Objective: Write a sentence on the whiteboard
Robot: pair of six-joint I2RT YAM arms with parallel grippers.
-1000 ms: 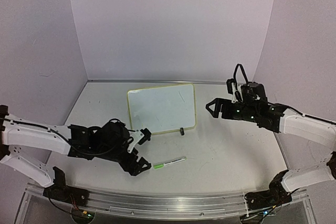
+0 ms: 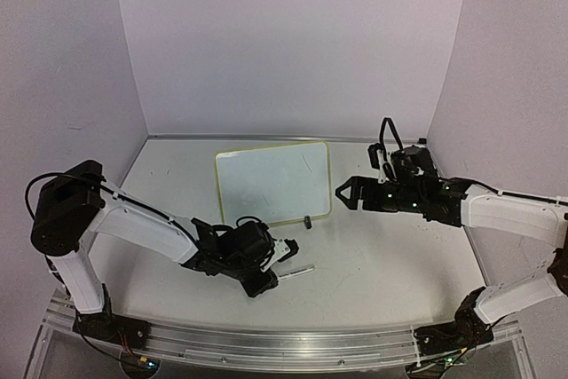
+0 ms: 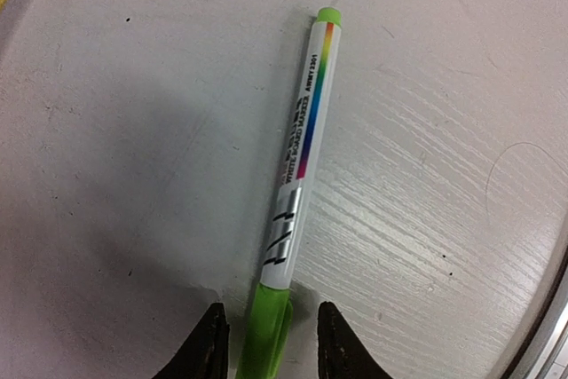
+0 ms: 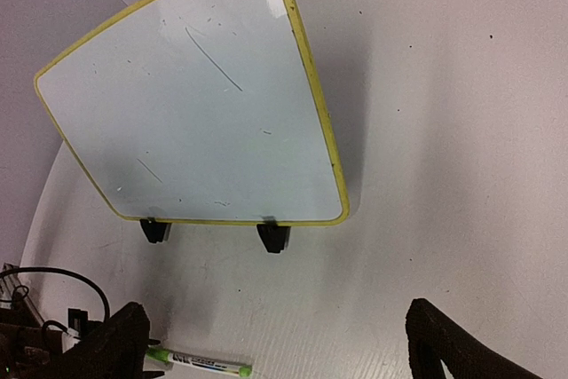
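A white marker with a green cap and a green end (image 3: 302, 148) lies flat on the table. Over its capped end, my left gripper stands open, one finger to each side of the cap and a gap showing on both sides. In the top view the left gripper (image 2: 279, 268) hides the cap, and only the marker's white barrel (image 2: 296, 272) shows. The whiteboard (image 4: 195, 104), yellow-rimmed with a few thin dark marks, stands propped behind. To its right my right gripper (image 2: 344, 193) hangs open and empty, its fingers (image 4: 444, 343) wide apart.
Two black feet (image 4: 273, 237) hold the whiteboard's lower edge. A metal rail (image 2: 275, 341) runs along the table's front. The table's right half (image 2: 390, 264) is bare. Walls close in the sides and back.
My left gripper has come rightward from beside the marker to over its cap, which is now hidden from above. The right gripper shifted slightly left and down. The marker has not moved.
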